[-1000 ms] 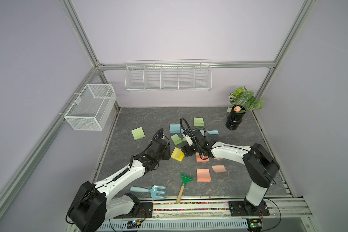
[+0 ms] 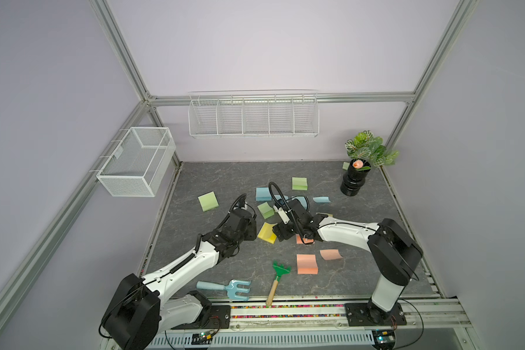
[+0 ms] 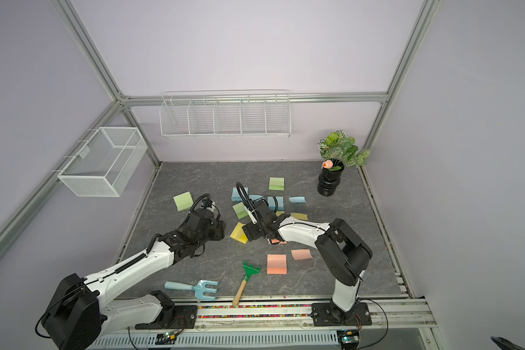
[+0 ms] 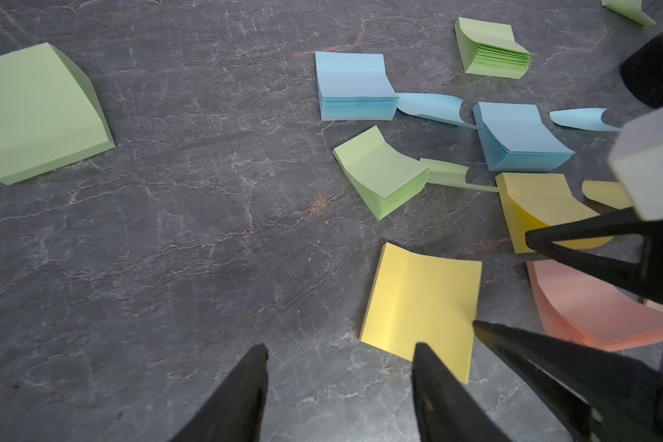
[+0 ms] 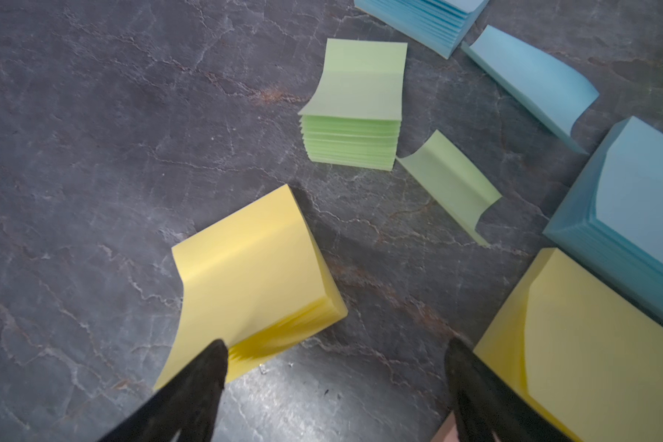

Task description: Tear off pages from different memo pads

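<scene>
A yellow memo pad (image 4: 420,302) (image 5: 246,280) lies at the table's middle, its top sheet curled. My right gripper (image 2: 283,232) hovers open above its right edge, beside a second yellow pad (image 5: 589,346). My left gripper (image 2: 248,233) hangs open to the left of the yellow pad. Green pads (image 4: 379,176), blue pads (image 4: 353,84) and pink pads (image 4: 596,305) lie around them. Loose curled sheets, blue (image 5: 530,81), green (image 5: 449,184) and pink (image 2: 330,254), lie among the pads.
A plant in a black pot (image 2: 351,185) stands at back right. A blue fork (image 2: 233,290) and a green-headed rake (image 2: 278,270) lie at the front. Wire baskets (image 2: 135,178) hang on the walls. The table's back left is fairly clear.
My right gripper has moved slightly toward the front and left over the last second. The left arm shows no visible movement.
</scene>
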